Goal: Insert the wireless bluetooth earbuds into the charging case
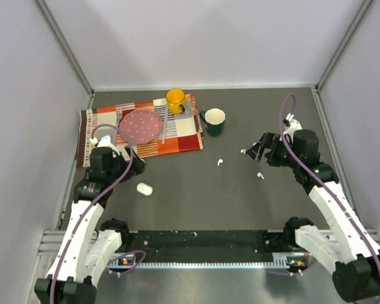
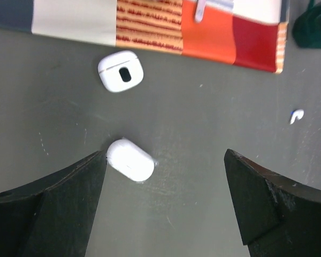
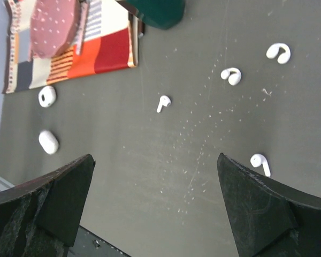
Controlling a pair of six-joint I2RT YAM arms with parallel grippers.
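Observation:
A white earbud case (image 2: 115, 72) with a dark oval mark and a plain white oblong case (image 2: 131, 159) lie on the grey table left of centre. Loose white earbuds lie towards the right: one near the middle (image 3: 163, 103), one lower right (image 3: 259, 163), and two more (image 3: 230, 75). My left gripper is open above the cases, nothing between its fingers. My right gripper is open above the earbuds, also empty.
A striped mat (image 1: 177, 142) at the back left holds a pink plate (image 1: 140, 126) and a yellow mug (image 1: 176, 100). A green mug (image 1: 213, 125) stands beside it. The front middle of the table is clear.

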